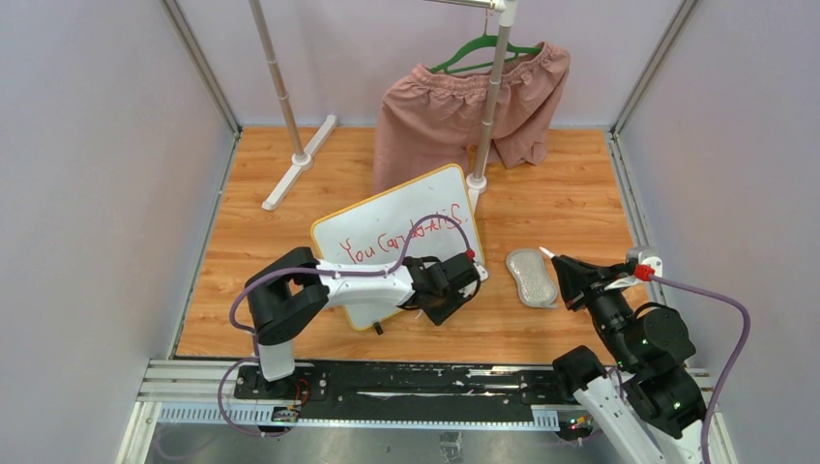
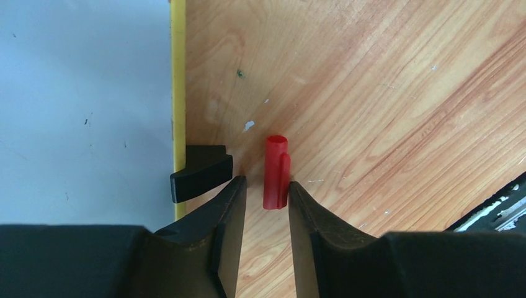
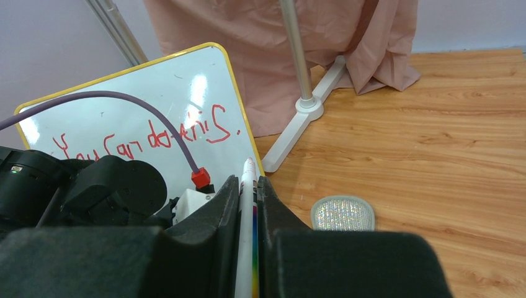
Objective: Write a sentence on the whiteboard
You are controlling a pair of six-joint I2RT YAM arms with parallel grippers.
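Note:
The whiteboard with a yellow edge carries red handwriting, which reads roughly "You Can do this." A red marker cap lies on the wood beside the board, between the fingertips of my part-open left gripper; a black clip sits on the board's edge. My right gripper is shut on a white marker, its pale tip pointing up and leftward in the top view, to the right of the board.
A pale oval pad lies right of the board. Behind stands a rack with pink shorts on a green hanger. The wood at the right back is clear; the left arm covers the board's lower part.

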